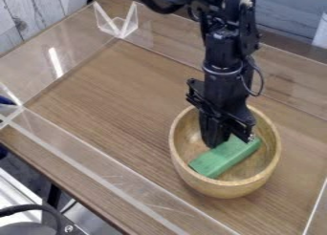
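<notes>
A light wooden bowl (224,185) sits on the table at the right, with a green rectangular object (224,160) lying slanted inside it. My black gripper (225,134) reaches down from the top into the bowl, just over the upper left part of the green object. Its fingertips are dark and close together; whether they touch the green object is hard to tell.
The wooden table (102,124) is mostly clear at the left. A small clear plastic piece (115,24) is at the back left. A dark round item with cables is at the bottom left corner.
</notes>
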